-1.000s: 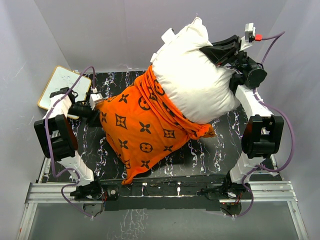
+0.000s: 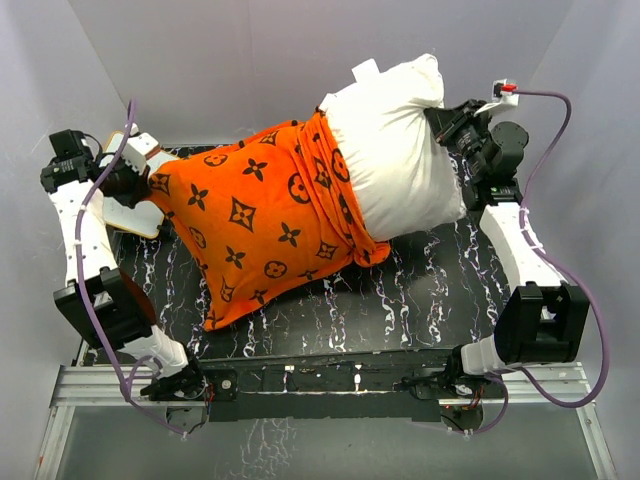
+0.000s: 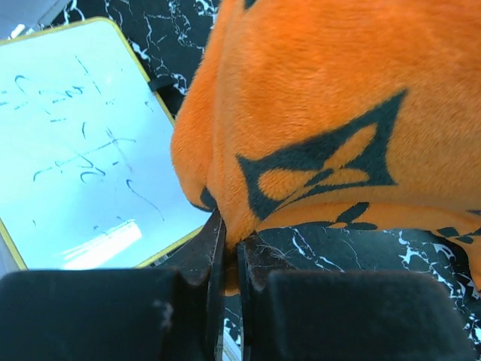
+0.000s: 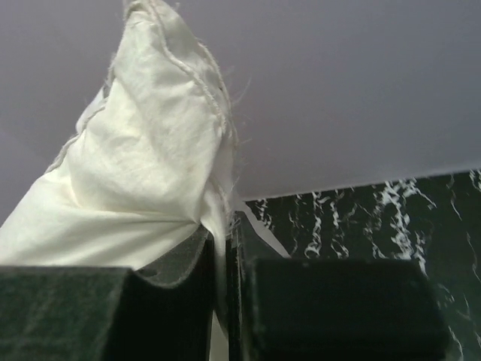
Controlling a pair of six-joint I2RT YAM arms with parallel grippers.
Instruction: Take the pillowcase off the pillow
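The orange patterned pillowcase is stretched from the left gripper across the table, bunched around the lower part of the white pillow, most of which is bare. My left gripper is shut on the pillowcase's gathered end, as the left wrist view shows with orange cloth between the fingers. My right gripper is shut on the pillow's upper right corner, whose white seamed fabric rises from between the fingers in the right wrist view.
A whiteboard lies at the back left, under the left arm. The dark marble table is bare along the front right. Grey walls enclose the workspace at back and sides.
My left gripper has moved left and up with the pillowcase, my right gripper slightly right with the pillow. More of the pillowcase is stretched out leftward.
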